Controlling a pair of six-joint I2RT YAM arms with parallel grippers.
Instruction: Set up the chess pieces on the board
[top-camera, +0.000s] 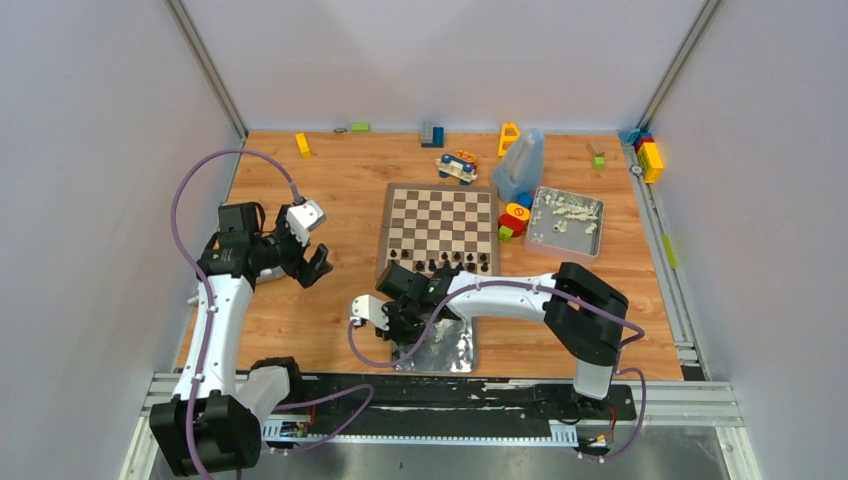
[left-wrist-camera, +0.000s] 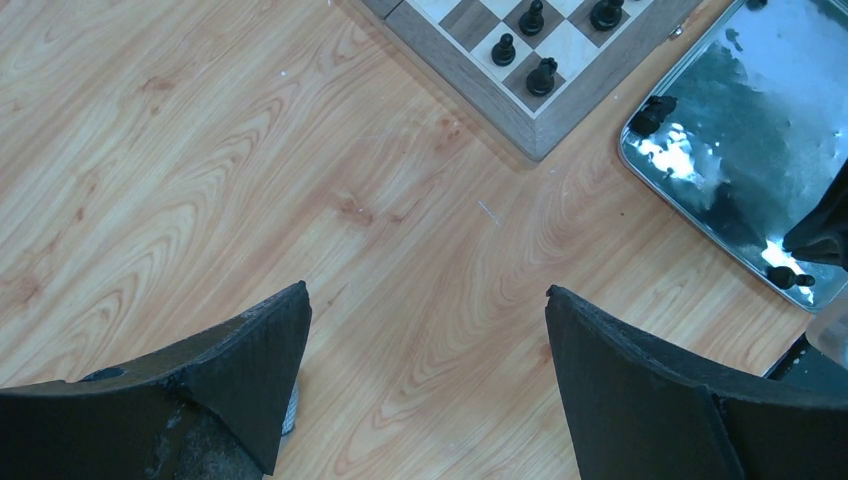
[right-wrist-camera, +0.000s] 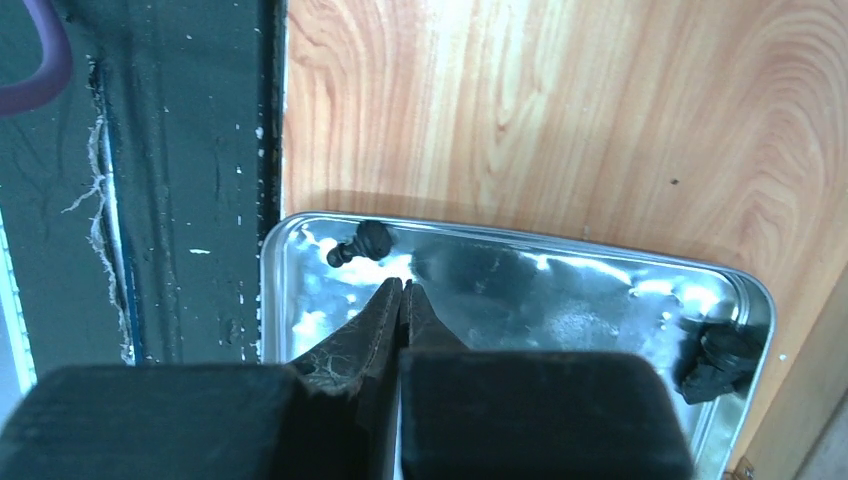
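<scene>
A small black chess piece (right-wrist-camera: 372, 241) lies on its side in the corner of the metal tray (right-wrist-camera: 560, 242), just beyond my right gripper. That gripper is shut, its tips pressed together with nothing between them. Another black piece (right-wrist-camera: 728, 349) lies at the tray's opposite corner. On the chessboard (top-camera: 440, 195), several black pieces (top-camera: 458, 262) stand along the side toward the tray, partly hidden by my right arm in the top view. My left gripper stands open and empty over bare wood, left of the board.
A clear box (top-camera: 560, 245) of white pieces stands right of the board. Beside it are a blue translucent container (top-camera: 520, 165) and toy blocks (top-camera: 511, 225). A toy car (top-camera: 456, 168) sits behind the board. Wood left of the board is clear.
</scene>
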